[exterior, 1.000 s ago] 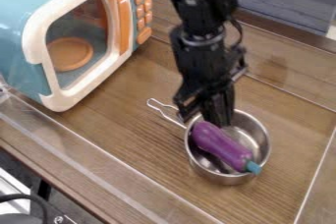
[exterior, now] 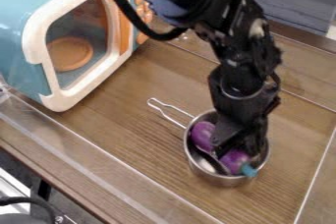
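A metal pot (exterior: 210,175) with a wire handle rests on the wooden counter at the lower middle. A purple eggplant toy (exterior: 202,138) with a teal tip lies in it. My black gripper (exterior: 229,141) is down in the pot over the eggplant, covering part of it; its fingertips are largely hidden, so I cannot tell whether it is open or shut on the toy.
A toy microwave (exterior: 49,75) with a white-framed front stands at the upper left. Bare counter (exterior: 141,140) lies left of the pot, with its front edge at the lower left. A grey wall runs along the back right.
My gripper has moved down and right into the pot, onto the eggplant, now hiding more of it.
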